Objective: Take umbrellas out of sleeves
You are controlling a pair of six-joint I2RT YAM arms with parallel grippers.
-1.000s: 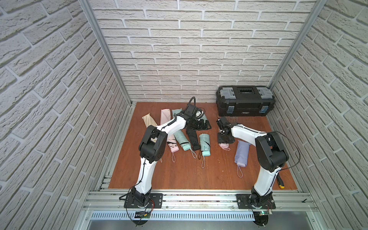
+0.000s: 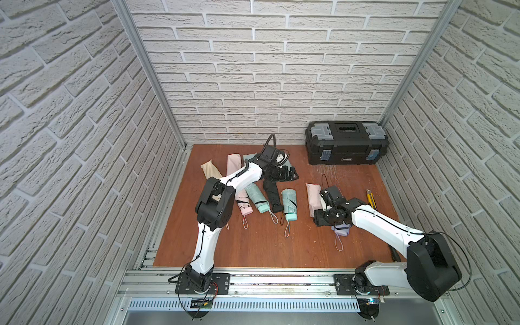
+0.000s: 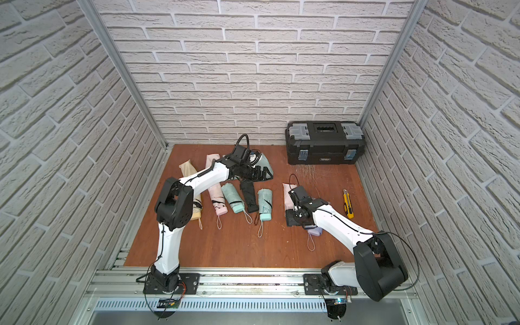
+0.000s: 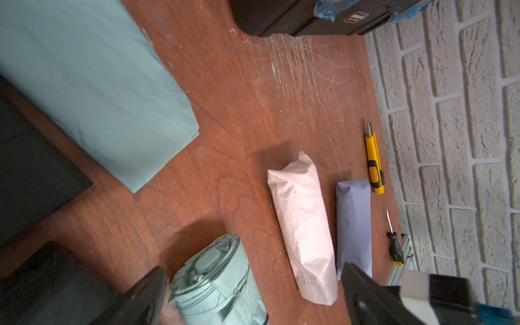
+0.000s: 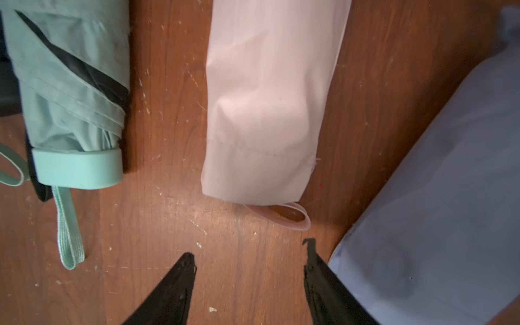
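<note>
My left gripper (image 2: 286,174) is open over the back middle umbrellas and empty sleeves, with a teal rolled umbrella (image 4: 216,281) below it in the left wrist view. My right gripper stands open with nothing between its fingers, just in front of a pink sleeved item (image 5: 260,124) whose loop sticks out at the near end. A lavender sleeved item (image 5: 428,205) lies to its right, and a mint umbrella with dark strap (image 5: 75,108) to its left. More pink (image 3: 217,200), cream (image 3: 193,211) and teal rolls (image 3: 235,200) lie at left.
A black toolbox (image 2: 346,146) stands at the back right. A yellow knife (image 3: 347,204) and a screwdriver (image 4: 395,246) lie along the right edge. The front strip of the wooden table (image 2: 227,254) is mostly clear.
The left arm has barely moved.
</note>
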